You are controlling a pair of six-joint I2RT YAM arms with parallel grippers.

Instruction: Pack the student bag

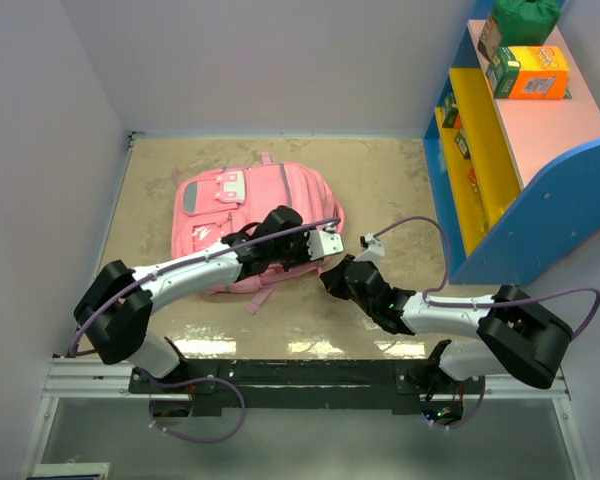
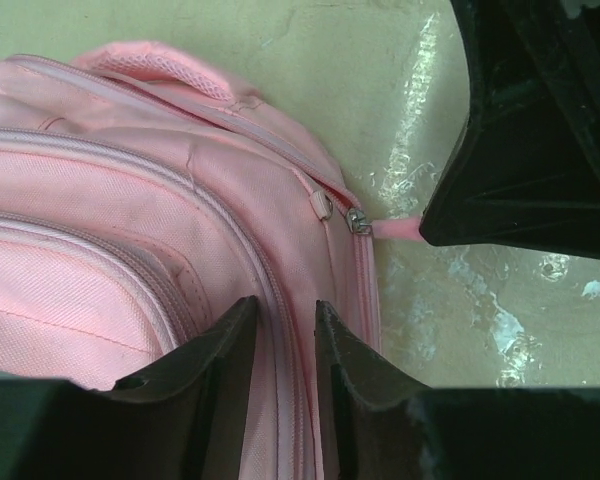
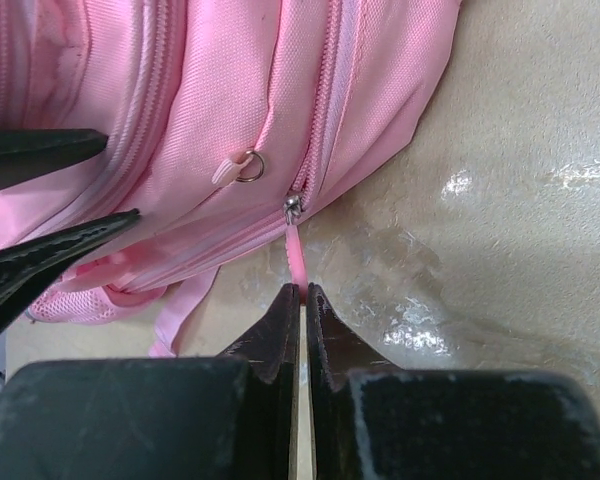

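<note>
A pink backpack (image 1: 265, 195) lies flat on the table, seen from above. Its zipper pull (image 3: 297, 258) is a pink strip pinched between the fingertips of my right gripper. The metal slider (image 2: 358, 221) sits at the bag's right edge, with the strip running from it to the right gripper. My left gripper is partly open above the bag's side, its fingers apart around the line of a piped seam (image 2: 275, 290). Whether the left fingertips touch the fabric, I cannot tell.
At the right stands a blue shelf (image 1: 575, 215) with a yellow tier and a pink top. An orange box (image 1: 535, 72) and a green package (image 1: 525, 20) rest on top. Bare table lies between bag and shelf. The two grippers are close together.
</note>
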